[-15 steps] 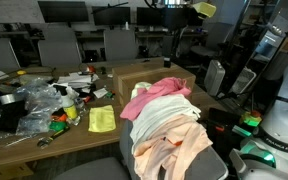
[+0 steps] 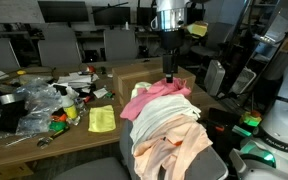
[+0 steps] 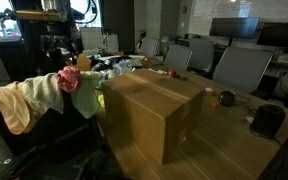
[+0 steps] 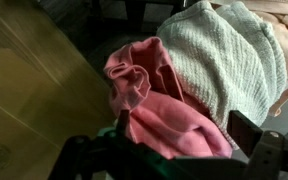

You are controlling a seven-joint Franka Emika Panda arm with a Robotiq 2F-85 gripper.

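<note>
A pink cloth [image 2: 156, 96] lies draped on top, beside a white towel [image 2: 164, 122] and a peach cloth [image 2: 172, 150] hanging over a chair back. My gripper [image 2: 169, 77] points down just above the pink cloth. From the wrist view, the open gripper has its fingers wide apart, and the bunched pink cloth [image 4: 154, 90] lies below and between them. The white towel [image 4: 224, 60] is alongside it on the right. In the second exterior view, the pink cloth [image 3: 68, 78] shows on top of the pale towels [image 3: 44, 95].
A large cardboard box [image 3: 159, 105] stands on the table right beside the cloths. A yellow cloth [image 2: 102, 119] lies flat on the wooden table [image 2: 74, 140]. Plastic bags and small items [image 2: 44, 110] clutter the table's left side.
My gripper has come down toward the pink cloth over the last second. The cloths look the same as before.
</note>
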